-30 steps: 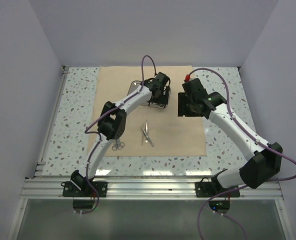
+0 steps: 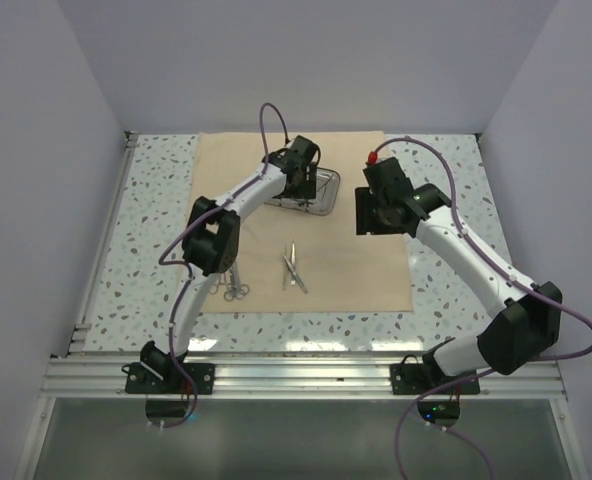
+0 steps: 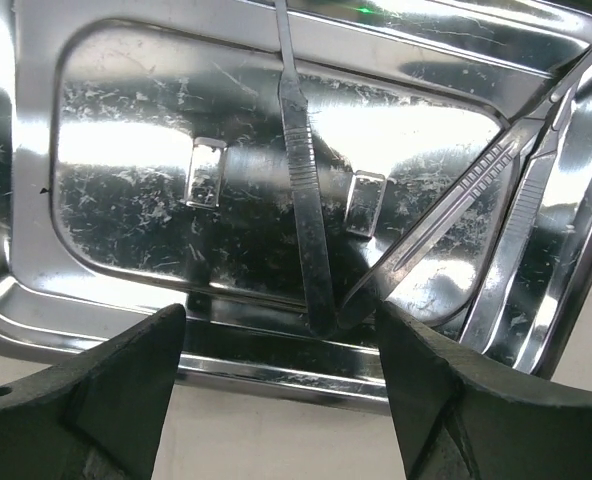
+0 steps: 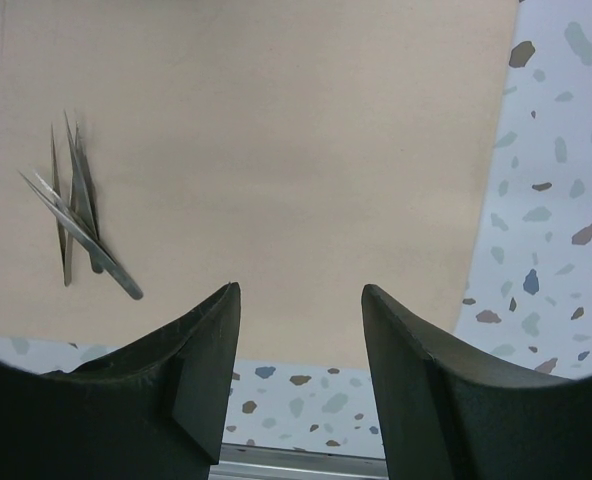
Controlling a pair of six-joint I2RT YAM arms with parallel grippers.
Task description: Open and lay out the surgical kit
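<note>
The steel tray [image 2: 329,200] lies at the back of the beige cloth [image 2: 351,270]. In the left wrist view it holds several long flat handled instruments, one middle handle [image 3: 306,200] and others crossed at the right. My left gripper is over the tray's near side, open, with nothing clearly between its fingers. My right gripper stands open over the cloth to the right, empty. Tweezers [image 4: 91,240] lie in a loose group on the cloth's middle. Scissors [image 2: 236,290] lie at the front left, partly hidden by the left arm.
The speckled tabletop [image 2: 126,260] shows around the cloth, with a metal rail [image 2: 296,368] along the front. The cloth's front right is clear. The left arm hides part of the cloth's left side.
My left gripper has moved left and slightly back over the tray, uncovering more of the tray's right end in the top view. The right arm looks still.
</note>
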